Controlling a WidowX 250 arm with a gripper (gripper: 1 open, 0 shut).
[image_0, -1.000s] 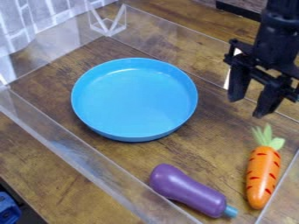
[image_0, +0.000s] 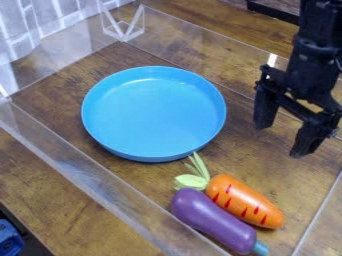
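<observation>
My black gripper (image_0: 287, 118) hangs at the right over the wooden surface, its fingers spread open with nothing between them. An orange toy carrot (image_0: 241, 197) with pale green leaves lies at the lower middle, angled down to the right, directly beside a purple toy eggplant (image_0: 210, 218) with a teal stem. A round blue plate (image_0: 152, 114) sits left of the gripper, above the vegetables.
Clear walls (image_0: 122, 24) border the wooden surface (image_0: 54, 84). A small blue object (image_0: 8, 238) is at the lower-left corner, outside the wall. Bare wood lies right of the plate, under the gripper.
The carrot has moved left from the right side to beside the eggplant and turned to lie more diagonally. The gripper has shifted slightly, now lower and showing more of its fingers.
</observation>
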